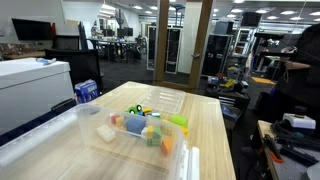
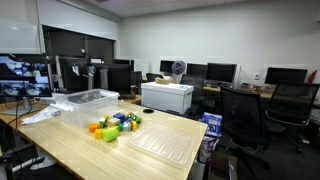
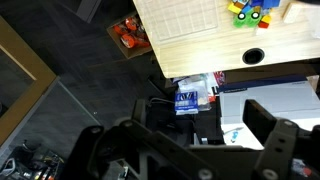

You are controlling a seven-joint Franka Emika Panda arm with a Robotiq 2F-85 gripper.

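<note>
My gripper stands open in the wrist view, its two dark fingers wide apart with nothing between them. It points past the table edge, over the floor and a white cabinet. Several colored blocks (image 2: 121,123) in green, yellow, blue and orange lie grouped on the wooden table. Part of that group, with blue and yellow blocks (image 3: 251,14), shows at the top of the wrist view. A clear plastic bin (image 2: 88,106) is on the table beside the blocks. A pale flat grid-like tray (image 2: 168,144) lies at the other side.
A white cabinet (image 2: 167,97) adjoins the table, with a blue box (image 1: 86,91) near it. A round black cable hole is by the table edge. Bare wood (image 1: 207,128) remains around the blocks.
</note>
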